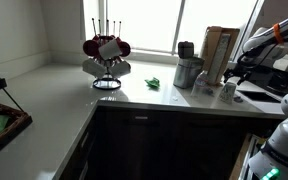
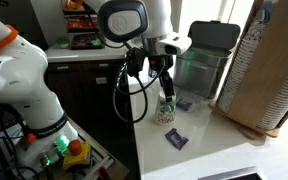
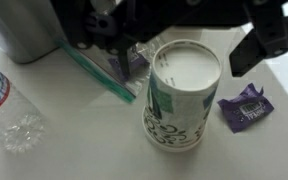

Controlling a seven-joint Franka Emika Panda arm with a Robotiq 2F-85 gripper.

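Note:
A white paper cup (image 3: pixel 179 108) with a printed green and grey pattern stands on the counter, its plain round white end facing up. In the wrist view my gripper is open, its dark fingers (image 3: pixel 249 50) on opposite sides of the cup's upper end. Nothing appears to be clamped between them. From the second exterior view, the cup (image 2: pixel 165 110) is just below and right of the gripper (image 2: pixel 151 78). The arm's body hides part of the space there. Small in the first exterior view, the cup (image 1: pixel 227 92) sits at the counter's right end.
A purple wrapped packet (image 3: pixel 246 108) lies right of the cup. Another packet (image 3: pixel 134 65) is behind it, by a clear green-edged bag. Left are a clear bottle (image 3: pixel 9 115) and a metal bin (image 3: pixel 24 25). A tall brown box (image 2: pixel 262 65) stands behind.

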